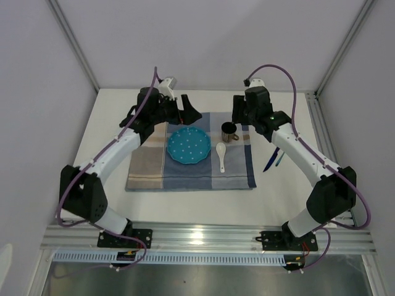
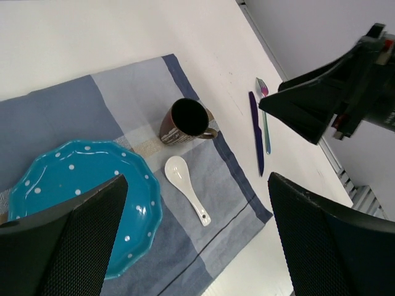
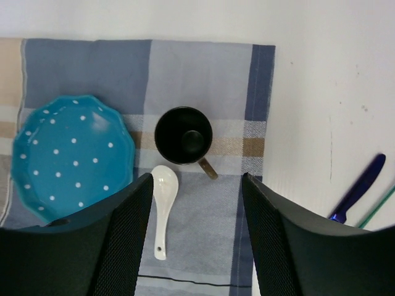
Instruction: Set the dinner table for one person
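A blue dotted plate [image 1: 189,145] lies on the checked placemat [image 1: 203,177]. To its right a dark mug [image 1: 229,132] stands upright, with a white spoon [image 1: 221,157] below it. A dark blue knife [image 1: 271,159] and a teal-handled fork [image 2: 266,123] lie on the bare table right of the mat. My left gripper [image 1: 188,107] is raised over the upper part of the mat, open and empty. My right gripper [image 1: 240,108] hangs open above the mat's upper right, near the mug, empty; the right wrist view looks down on the mug between its fingers.
Bare white table [image 1: 166,206] surrounds the mat on all sides. Grey walls stand at the back and sides, and a metal rail [image 1: 327,135] runs along the right edge.
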